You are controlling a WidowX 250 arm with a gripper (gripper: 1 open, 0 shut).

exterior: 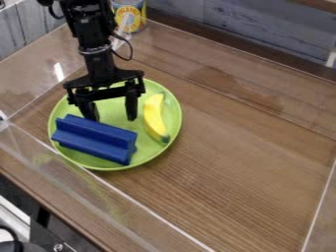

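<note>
My black gripper (105,101) is open above the left back part of a green plate (132,157), with nothing visible held between its fingers. A long blue block (94,140) lies on the front left of the plate, just in front of the gripper. A yellow banana (155,118) lies on the plate's right side, to the right of the gripper.
A can (129,18) stands at the back, behind the arm. The wooden tabletop (237,157) is bare to the right and front. A raised edge runs along the back right, and cables hang at the left edge.
</note>
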